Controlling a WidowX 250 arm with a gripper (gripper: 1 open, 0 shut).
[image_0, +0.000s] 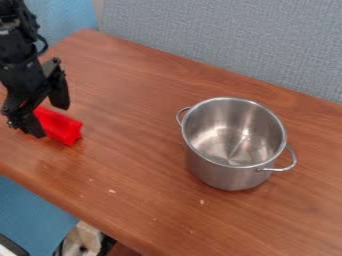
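My black gripper (35, 108) is at the left side of the camera view, low over a red block (60, 126) lying on the wooden table. Its fingers are open and reach down around the block's left end; whether they touch it cannot be made out.
A steel pot (235, 143) with two handles stands on the right half of the table (160, 70), empty. The table's middle and back are clear. The front left edge runs below the block, and a grey wall is behind.
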